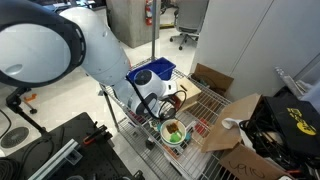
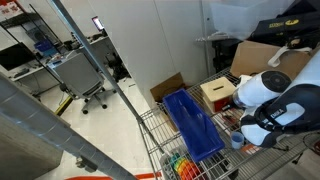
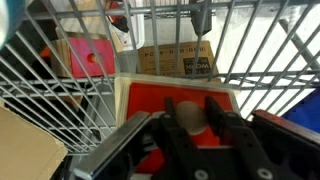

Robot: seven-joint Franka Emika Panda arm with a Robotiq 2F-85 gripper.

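In the wrist view my gripper is shut on a light wooden box's small round pale knob [image 3: 190,117], which sits between the dark fingers. Directly beneath it is the box's red panel [image 3: 150,98] with a cream rim. The light wooden box [image 2: 215,95] is held by the gripper in exterior view 2. Exterior view 1 shows the arm's white wrist reaching down to the wire rack, where the fingertips are too small to make out.
A blue bin [image 2: 192,125] lies beside the wooden box on the wire rack. Near the gripper is a green-rimmed bowl [image 1: 173,132]. Open cardboard boxes [image 1: 240,155] crowd the right side. Cups and small items lie around the arm, and bare rack [image 1: 207,107] shows between.
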